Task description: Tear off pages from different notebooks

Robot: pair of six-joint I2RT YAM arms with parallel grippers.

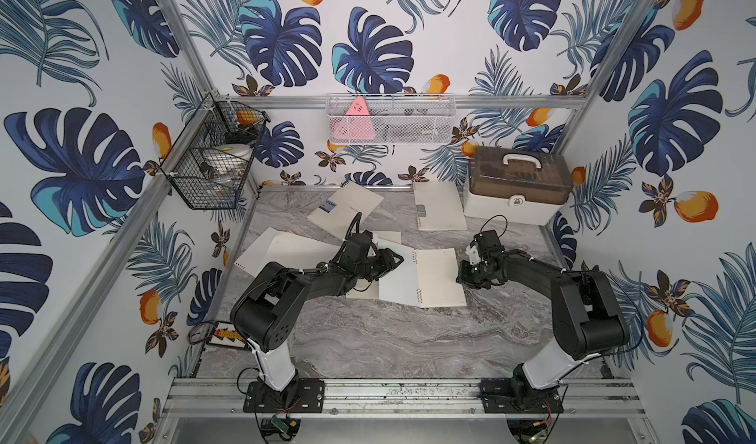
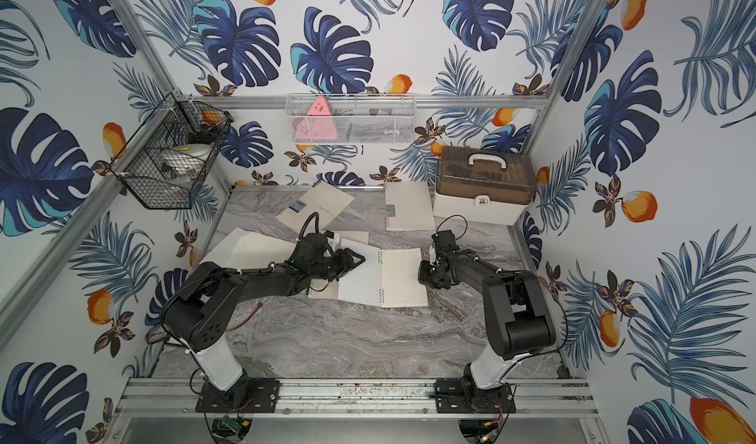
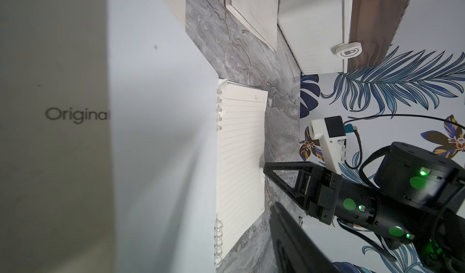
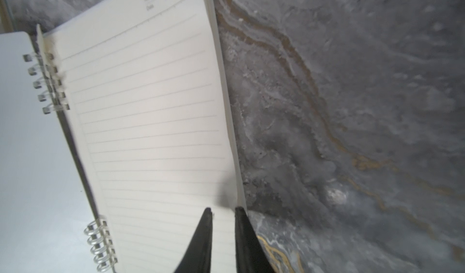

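An open spiral notebook (image 1: 437, 278) lies mid-table, its lined right page (image 4: 150, 118) flat, its white left side (image 3: 159, 127) close before the left wrist camera. My left gripper (image 1: 386, 261) hangs over that white side; its fingertips are blurred or hidden, so whether it is open or shut is unclear. My right gripper is at the page's right edge, fingertips close together, shut; whether paper is between them is not clear. Other notebooks lie at the back (image 1: 437, 203), back left (image 2: 315, 203) and left (image 1: 283, 251).
A brown-lidded white box (image 1: 516, 184) stands at back right. A white wire basket (image 1: 417, 121) hangs on the back wall, a black one (image 1: 212, 168) on the left. The front of the marble table (image 1: 409, 341) is clear but for an item with a reddish strap at the front left.
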